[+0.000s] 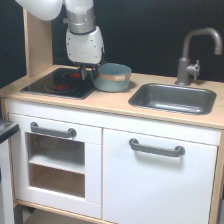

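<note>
A blue-grey pot point(115, 79) with a light band round its side sits at the right edge of the black cooktop. From the upper left my white arm hangs down, and its dark gripper point(88, 72) is beside the pot's left side, seeming close to its rim. The fingers are small and dark against the background, so whether they are open or shut does not show. Contact with the pot cannot be made out.
The cooktop point(58, 84) with reddish burner rings lies left of the pot. A sink point(172, 97) with a grey tap point(190, 62) is to the right. Bare wooden counter point(128, 104) lies between. Below are an open-fronted oven and a white cabinet door point(158, 185).
</note>
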